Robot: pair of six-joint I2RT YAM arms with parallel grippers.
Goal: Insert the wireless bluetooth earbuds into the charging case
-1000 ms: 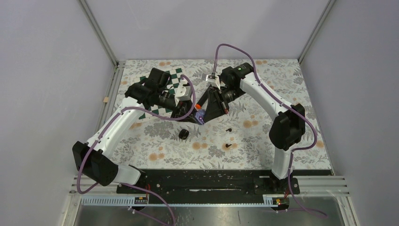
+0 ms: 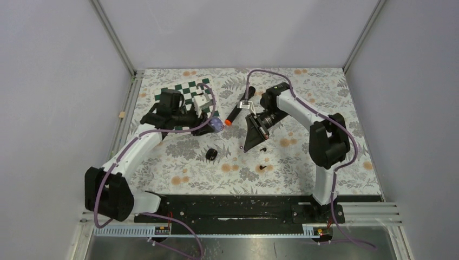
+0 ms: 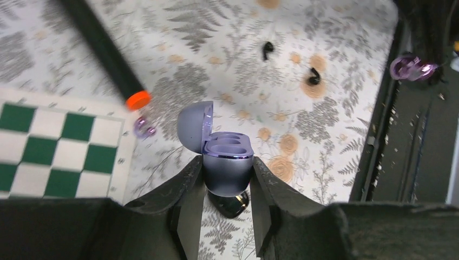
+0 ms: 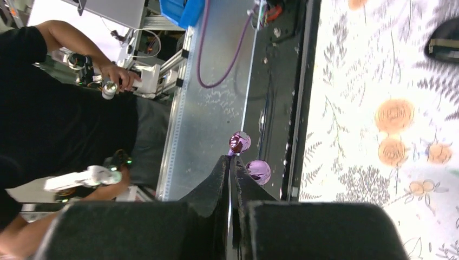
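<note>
The open lilac charging case [image 3: 227, 170] is held in my left gripper, shut on its lower body, lid raised. My right gripper is shut with a glossy purple earbud [image 4: 239, 142] at its tips, apart from the case and to its right in the top view. Two small black earbuds [image 2: 262, 167] lie on the patterned mat below. A black, rounded case-like object [image 2: 211, 154] lies nearer the front.
A green checkered board [image 2: 192, 86] is at the back left, beside a dark cylinder [image 2: 236, 110] with an orange end. The mat is clear at the front and far right. A person is beyond the table edge in the right wrist view.
Both grippers have moved apart from where they met at the centre: the left one back-left with the case, the right one slightly forward, its tips now lower in the top view.
</note>
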